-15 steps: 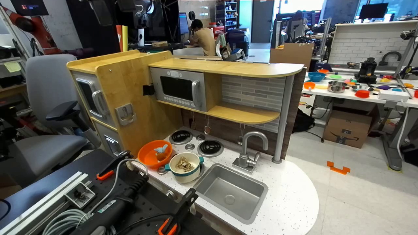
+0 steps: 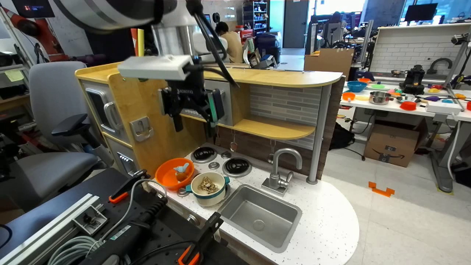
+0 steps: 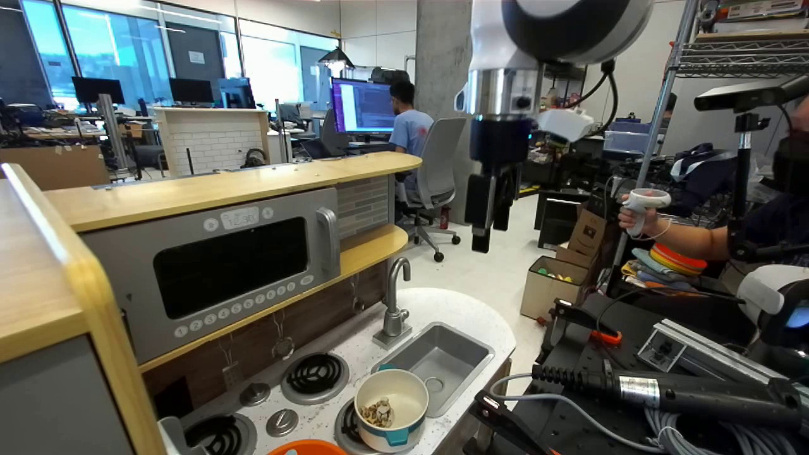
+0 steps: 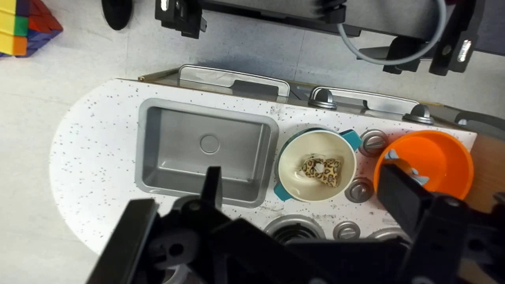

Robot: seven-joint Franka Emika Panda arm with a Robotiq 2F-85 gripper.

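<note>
My gripper [image 2: 194,119] is open and empty, hanging high over the toy kitchen counter. In the wrist view its two dark fingers stand wide apart, with the pot between them in the picture but far below. The cream pot [image 4: 294,180] with teal handles stands beside the sink and holds a leopard-print item [image 4: 326,170]. An orange bowl [image 4: 447,161] sits on the other side of the pot from the sink. Inside it lies a small toy with blue-grey parts [image 4: 419,179], partly covered by a finger in the wrist view.
The sink [image 2: 260,216] is empty, with a grey faucet [image 2: 287,159] behind it. A yellow shelf [image 2: 273,127] and a microwave [image 3: 227,265] rise along the counter's back. The counter's rounded end [image 2: 329,216] is clear.
The arm and gripper have come into exterior view 1 from outside it, now in front of the microwave. The pot, the bowl and their contents have not moved.
</note>
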